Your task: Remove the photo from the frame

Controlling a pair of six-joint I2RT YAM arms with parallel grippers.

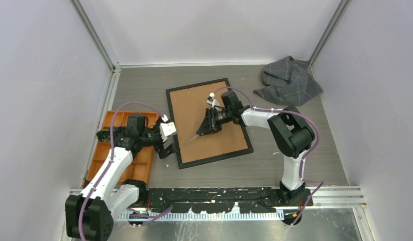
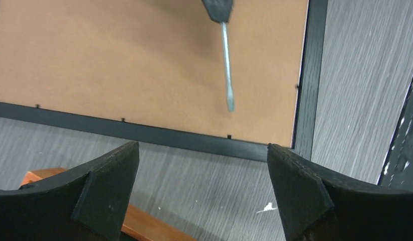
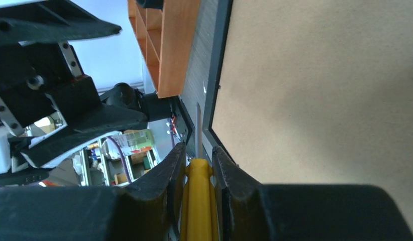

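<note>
The photo frame (image 1: 214, 145) lies back up on the table, brown backing board (image 2: 119, 75) inside a black border with small dark tabs along the inner edge. My right gripper is shut on a screwdriver with a yellow handle (image 3: 198, 211); its thin metal shaft (image 2: 227, 65) points down-left over the board toward the frame's left edge. My left gripper is open and empty beside that left edge, its fingers over the border and table in the left wrist view. The photo itself is not visible.
An orange compartment tray (image 1: 141, 165) with dark items stands under the left arm. A grey checked cloth (image 1: 290, 83) lies at the back right. Bare table shows in front of the frame and to its right.
</note>
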